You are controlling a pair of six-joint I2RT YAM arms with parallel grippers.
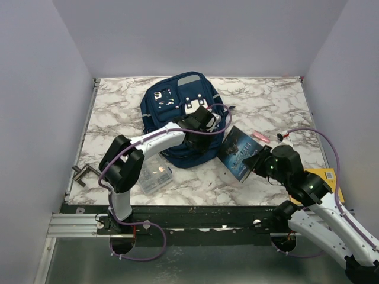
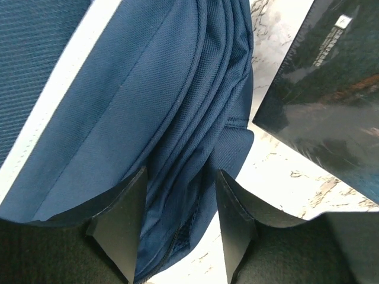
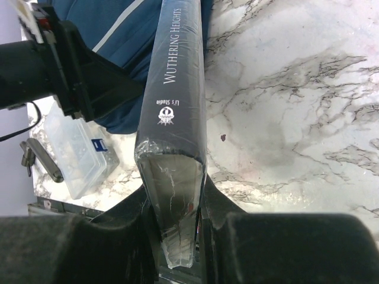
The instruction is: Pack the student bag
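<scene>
A navy backpack [image 1: 177,100] lies flat at the back of the table, and its folded fabric [image 2: 177,118] fills much of the left wrist view. My left gripper is open over the bag's near right edge, with a zip line running below its fingers; I cannot tell whether they touch the cloth. A dark book, Wuthering Heights [image 3: 174,77], stands out from my right gripper, which is shut on its end. From above, the book [image 1: 238,154] shows its blue cover, held tilted just right of the bag.
A clear plastic box [image 1: 154,176] sits front left of the bag. Dark metal pieces [image 1: 86,173] lie at the left edge. A pink item [image 1: 260,136] is behind the right gripper, and a yellow item [image 1: 325,176] lies far right. Marble is bare at the back right.
</scene>
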